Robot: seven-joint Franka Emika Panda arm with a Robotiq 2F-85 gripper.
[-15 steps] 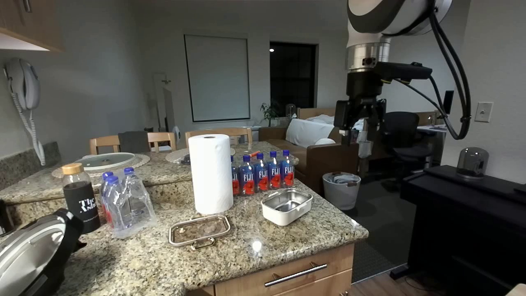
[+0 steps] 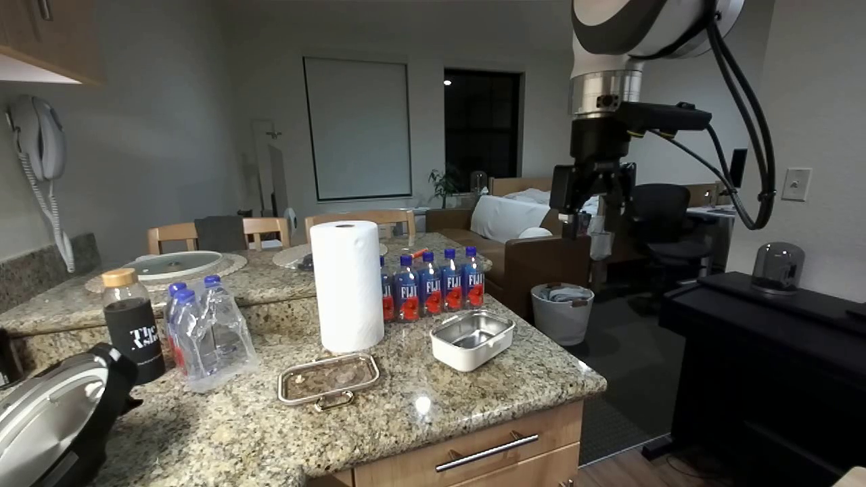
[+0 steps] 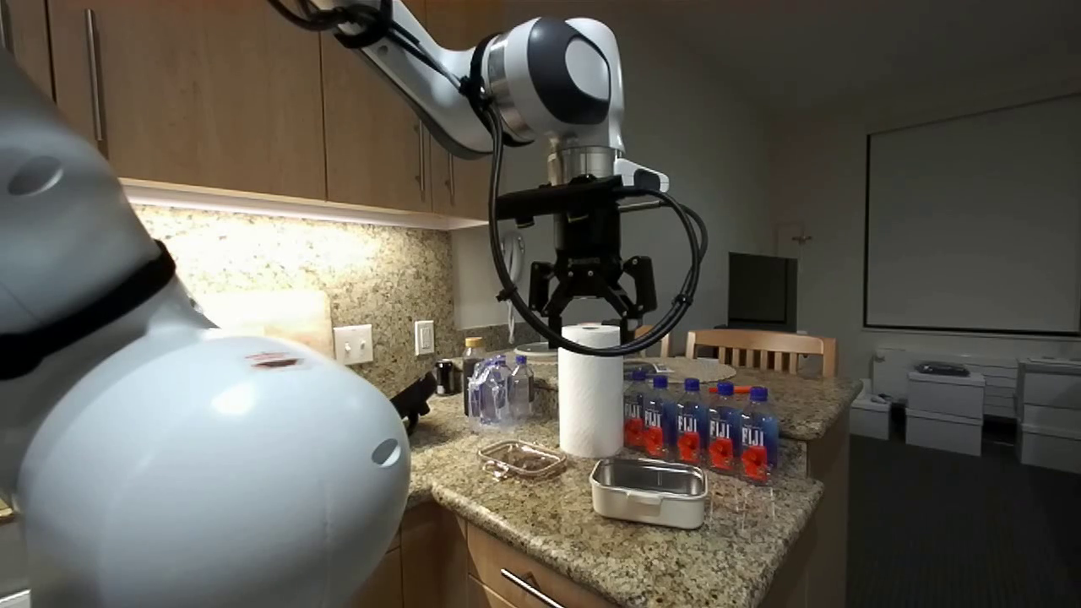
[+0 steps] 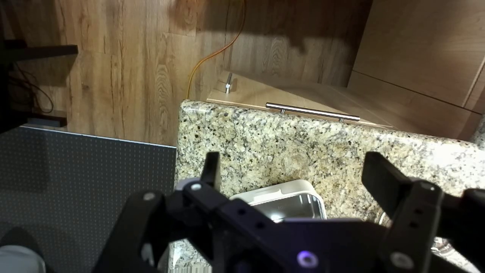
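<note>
High above the counter, well apart from everything on it, my gripper hangs fingers-down. Its two fingers stand wide apart in the wrist view, and countertop and part of the white box show between them. A white lunch box with a bare metal inside sits uncovered near the counter's right end. In the wrist view, the box is partly hidden behind the gripper's body. Left of it, a clear rectangular lid with a metal clasp lies flat on the granite.
A paper towel roll stands upright behind the lid. Several Fiji bottles line up behind the box. Wrapped bottles, a dark bottle and a black-and-silver appliance crowd the left. The counter's front strip is clear.
</note>
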